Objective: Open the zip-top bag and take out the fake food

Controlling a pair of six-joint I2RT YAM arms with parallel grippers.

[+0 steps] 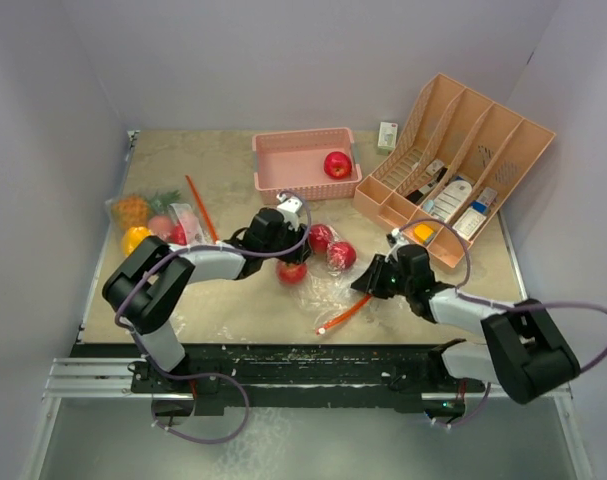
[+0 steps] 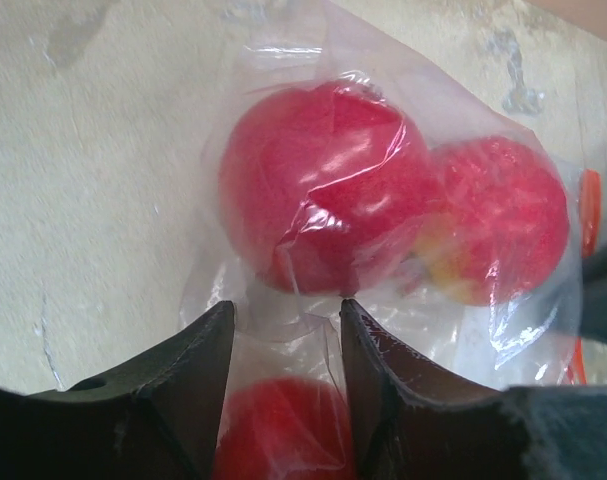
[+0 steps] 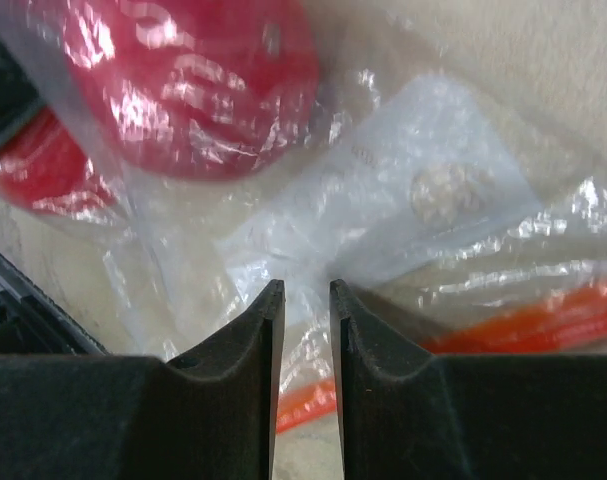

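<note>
A clear zip top bag [image 1: 328, 295] holds red fake apples [image 2: 323, 190], with another red one [image 2: 283, 430] low between my left gripper's fingers in the left wrist view. My left gripper sits on the bag's plastic, part open; whether it grips the film is unclear. My right gripper is over the bag's lower part, fingertips slightly apart, by the orange zip strip [image 3: 513, 330].
A pink basket [image 1: 283, 160] with one apple stands at the back. A tan divided organizer [image 1: 493, 130] is at back right. Another bag of fake fruit [image 1: 133, 215] and an orange strip [image 1: 200, 205] lie at left.
</note>
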